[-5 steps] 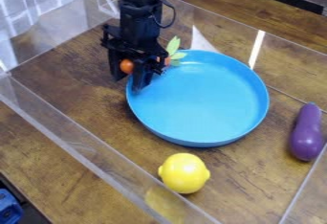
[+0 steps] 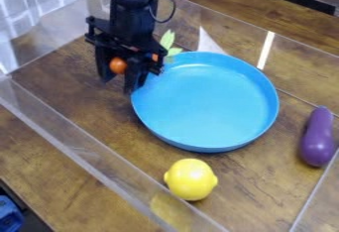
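Note:
The black gripper (image 2: 127,60) hangs at the upper left of the camera view, just left of the rim of a blue plate (image 2: 205,107). A small orange object (image 2: 117,65) shows between its fingers; whether they grip it is unclear. Behind the gripper, green leaves (image 2: 167,40) stick out near the plate's back edge, partly hidden.
A yellow lemon (image 2: 191,179) lies in front of the plate, and a purple eggplant (image 2: 318,137) to its right. Clear walls run along the left and front-left. Bare wooden surface (image 2: 59,117) lies left of the plate.
The gripper has moved slightly left and up, away from the plate's rim, and the orange object between its fingers has moved with it.

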